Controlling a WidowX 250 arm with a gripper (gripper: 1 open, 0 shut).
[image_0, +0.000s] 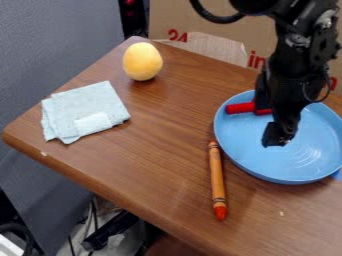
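The black gripper is low over the blue plate, in front of a red object that lies on the plate's back left part. The red object is partly hidden behind the gripper; whether the fingers hold it or are open or shut is unclear. An orange crayon-like stick with a red tip lies on the wooden table left of the plate.
A yellow egg-shaped object stands at the back left. A folded pale cloth lies near the left edge. The table's middle is clear. Cardboard stands behind.
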